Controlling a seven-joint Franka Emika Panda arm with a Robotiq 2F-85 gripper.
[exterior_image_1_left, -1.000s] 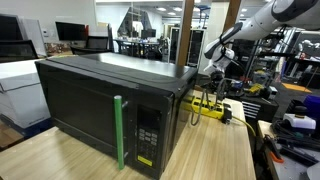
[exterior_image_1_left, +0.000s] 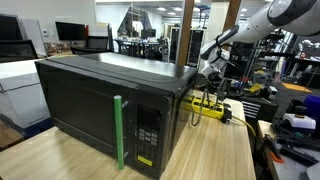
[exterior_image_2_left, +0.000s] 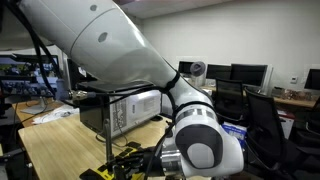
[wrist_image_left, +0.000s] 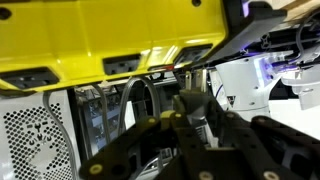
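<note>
A black microwave (exterior_image_1_left: 110, 100) with a green door handle (exterior_image_1_left: 119, 132) stands on the wooden table; its door looks shut. Behind its far side, at the right, my gripper (exterior_image_1_left: 208, 74) hangs from the white arm (exterior_image_1_left: 222, 50), above a yellow power strip. That yellow power strip (wrist_image_left: 120, 38) fills the top of the wrist view, close to the dark gripper parts at the lower middle. It is dark and cluttered, but I see a grey plug held between the fingers. In the second exterior view the arm (exterior_image_2_left: 200, 140) covers much of the scene.
Cables run around the yellow power strip. The yellow power strip with cables lies on the table (exterior_image_1_left: 215, 155) to the right of the microwave. A white perforated panel (wrist_image_left: 38, 140) shows in the wrist view. Office chairs (exterior_image_2_left: 275, 130) stand behind the arm.
The arm beyond the microwave has shifted slightly left in the exterior view. The microwave and the yellow power strip look unmoved.
</note>
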